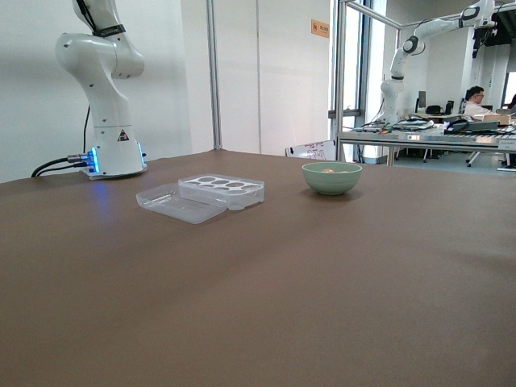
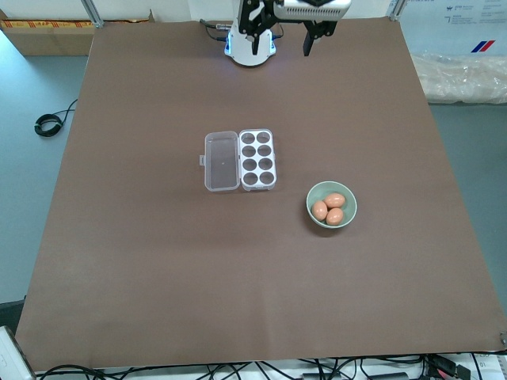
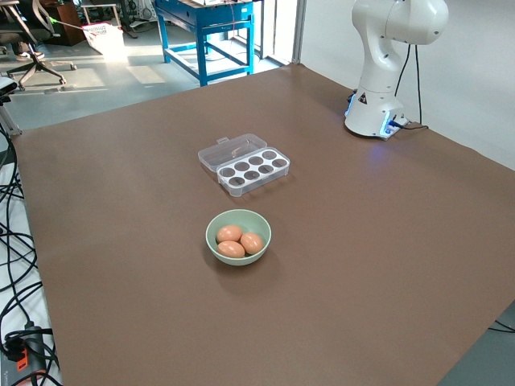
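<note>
A clear plastic egg box point(image 2: 257, 160) with its lid point(image 2: 222, 162) folded open and its wells empty lies mid-table. Right of it in the left view, a green bowl point(image 2: 346, 215) holds three brown eggs point(image 3: 229, 249). The black gripper point(image 2: 281, 43) hangs at the top edge of the left view, over the robot's base and well away from box and bowl; its fingers are apart, with nothing seen between them. The top and right views show the arm but not the gripper.
The brown table point(image 2: 198, 277) is otherwise bare. The robot's white base point(image 3: 374, 117) stands at one edge with cables. Cables point(image 3: 16, 265) lie along another side, off the table.
</note>
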